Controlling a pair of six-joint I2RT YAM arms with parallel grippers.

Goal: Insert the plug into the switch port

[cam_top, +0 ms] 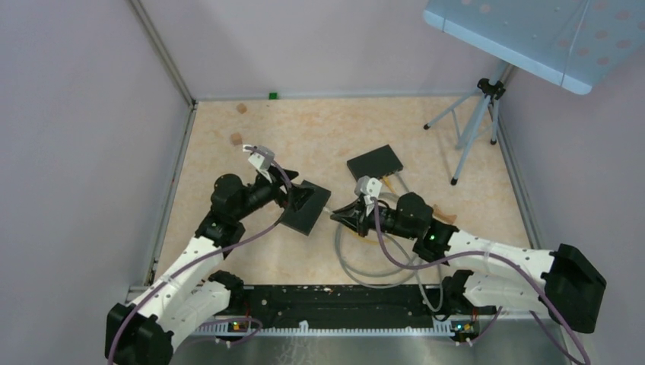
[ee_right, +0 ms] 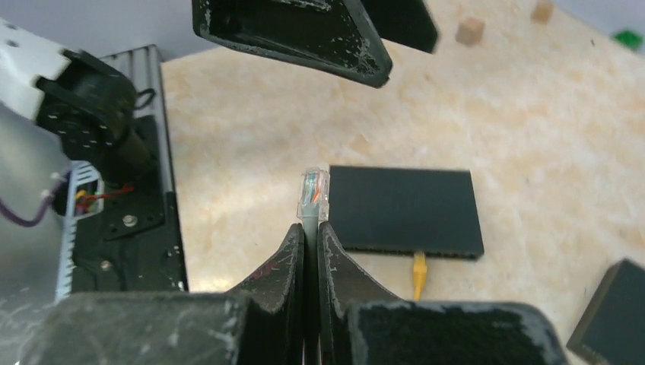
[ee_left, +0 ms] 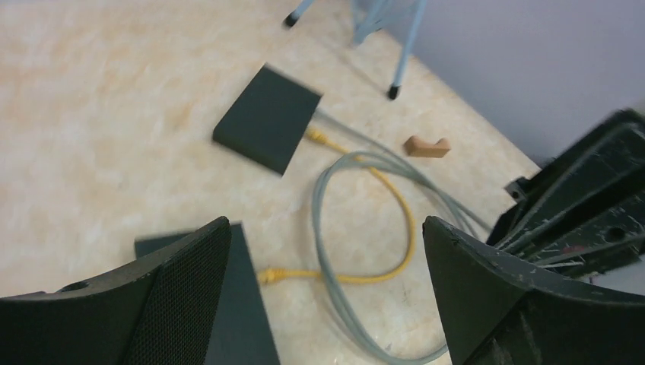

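A clear plug (ee_right: 312, 194) on a grey cable sticks out from my right gripper (cam_top: 335, 214), whose fingers are shut on it just behind the plug. In the right wrist view it points at the near black switch box (ee_right: 395, 205), which lies lower on the table with a yellow cable in it. My left gripper (cam_top: 293, 194) is open and empty, raised above that box and left of my right gripper. A second black box (cam_top: 374, 163) (ee_left: 266, 118) lies farther back right, with yellow and grey cables at it.
A light-blue tripod stand (cam_top: 471, 125) is at the back right. Small wooden blocks (cam_top: 237, 138) and a green block (cam_top: 273, 95) lie toward the back. Cable loops cover the table's front right. The back left has small wooden blocks on it.
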